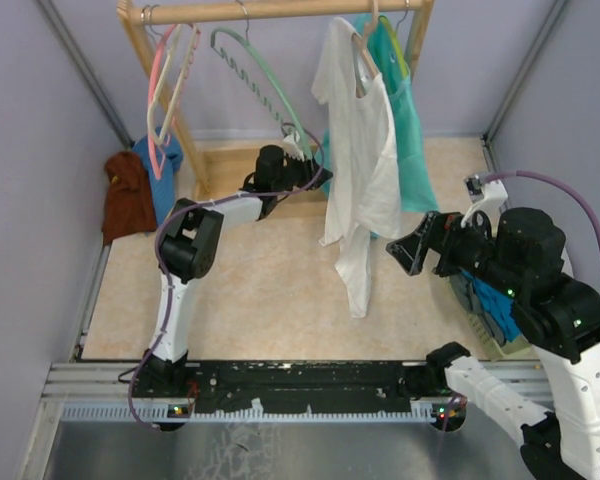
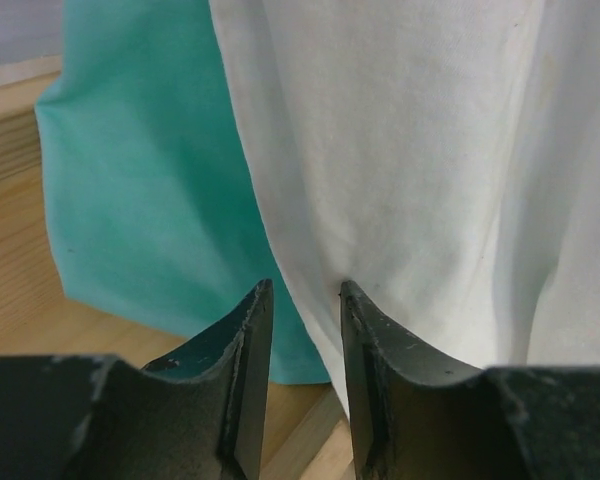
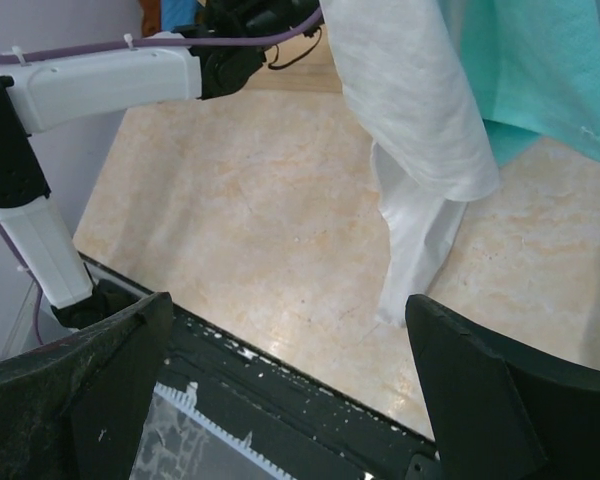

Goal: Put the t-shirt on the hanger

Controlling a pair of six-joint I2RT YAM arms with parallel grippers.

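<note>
The white T-shirt [image 1: 350, 130] hangs on a beige hanger [image 1: 368, 55] from the rail, its lower part dangling toward the floor. My left gripper is beside the shirt's left side, low on the rack, its fingertips part open in front of the white fabric, with teal cloth behind. Whether any fabric is between the fingers is unclear. My right gripper [image 1: 415, 247] stands open to the right of the shirt, which shows beyond its fingers in the right wrist view.
A teal garment [image 1: 415, 160] hangs behind the shirt. Pink, cream and green hangers [image 1: 260, 70] hang empty at left. Brown and blue clothes [image 1: 130, 200] lie at far left, a basket [image 1: 510, 345] of clothes at right. The middle floor is clear.
</note>
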